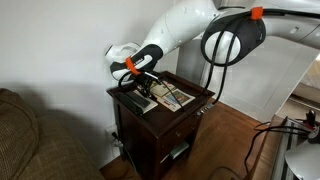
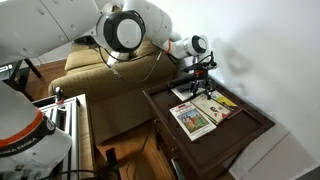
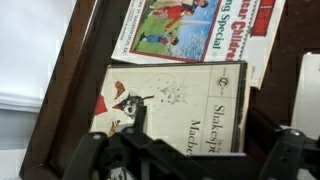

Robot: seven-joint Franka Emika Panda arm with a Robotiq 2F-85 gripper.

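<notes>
My gripper is open above a pale book (image 3: 175,95) whose cover reads "Shakespeare" and part of "Macbeth". One finger shows at each side of the lower wrist view, and nothing is gripped. The near part of the book is hidden behind the gripper. Beyond it lies a colourful book (image 3: 185,28) with children on its cover, its edge close to the pale one. In exterior view 2, the gripper (image 2: 197,76) hangs low over the dark cabinet top (image 2: 240,131), near the wall.
A white flat item (image 3: 307,95) lies at the right edge of the wrist view. The cabinet top has a raised rim, and its end away from the arm is bare in exterior view 2. A brown couch (image 1: 40,140) stands beside the cabinet.
</notes>
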